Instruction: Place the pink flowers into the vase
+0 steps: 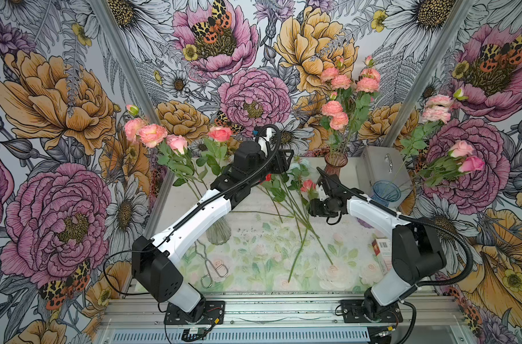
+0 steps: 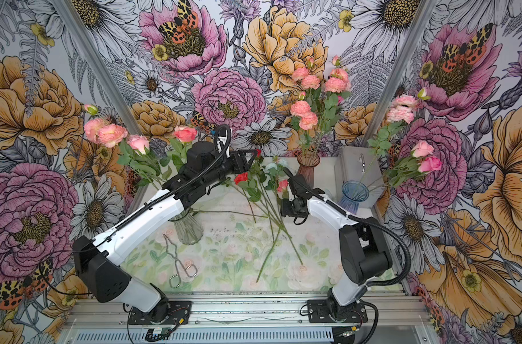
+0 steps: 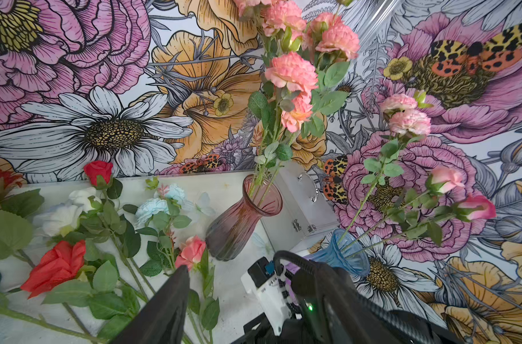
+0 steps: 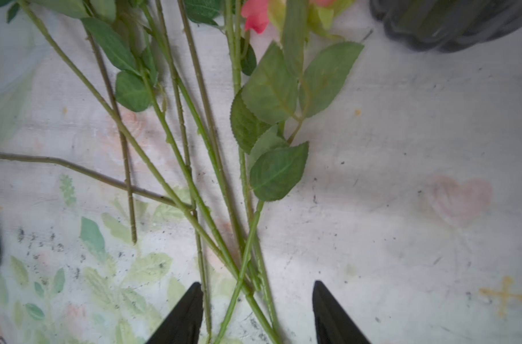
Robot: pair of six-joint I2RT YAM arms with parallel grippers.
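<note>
Pink flowers [image 3: 293, 71] stand upright in the reddish glass vase [image 3: 243, 223] at the back. More pink roses [image 1: 467, 157] lean out of the blue glass vase [image 1: 386, 192] at the right. One pinkish flower [image 3: 191, 252] lies with the loose stems [image 4: 232, 229] on the table. My left gripper [image 1: 286, 161] hangs over the back middle of the table, its fingers apart and nothing between them in the left wrist view. Fingers parted, my right gripper is above the crossed stems; none of them is visibly gripped.
Red roses [image 3: 57, 266] and pale blooms lie at the back middle. A clear vase [image 2: 187, 227] and scissors [image 2: 180, 266] are at the left. Behind the blue vase stands a grey box [image 2: 355, 166]. At the left, pink and coral roses [image 1: 152, 135] rise near the left arm. The front middle is mostly free.
</note>
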